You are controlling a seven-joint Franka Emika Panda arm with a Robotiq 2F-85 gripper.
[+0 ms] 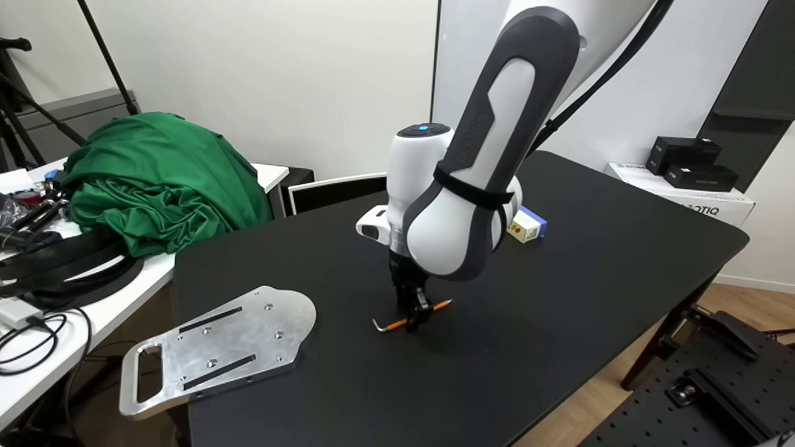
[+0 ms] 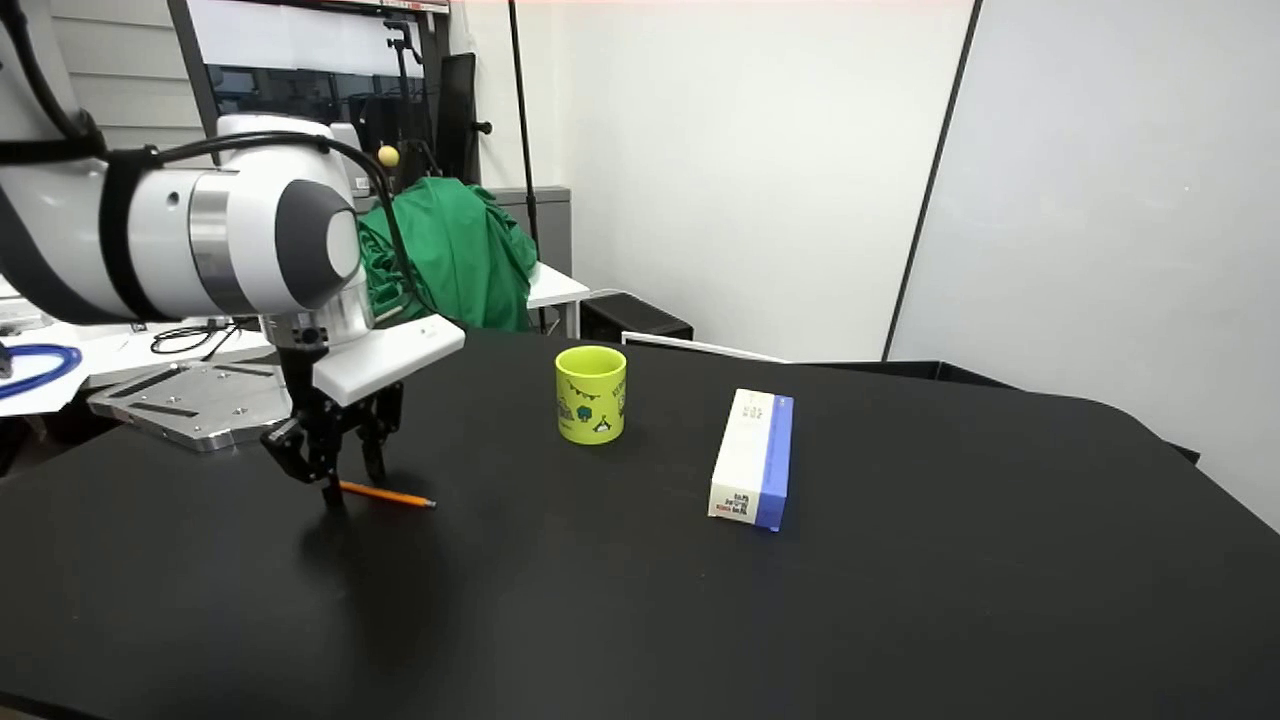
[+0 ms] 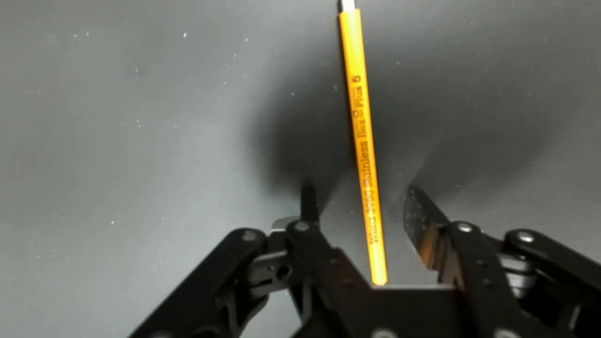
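Observation:
An orange hex key with an L-shaped metal end (image 1: 391,325) lies on the black table. In the wrist view its orange handle (image 3: 363,141) runs from the top edge down between the two fingers of my gripper. A gap shows on both sides of the handle, so the fingers stand part open around it without gripping it. My gripper (image 2: 355,486) is low over the table in exterior view 2, with the orange handle (image 2: 390,494) showing to the right of the fingertips. The bent end is hidden in the wrist view.
A yellow-green mug (image 2: 590,394) and a white and blue box (image 2: 752,460) stand farther along the table. A silver metal plate (image 1: 231,339) lies at its left edge in exterior view 1. The right side of the table is clear.

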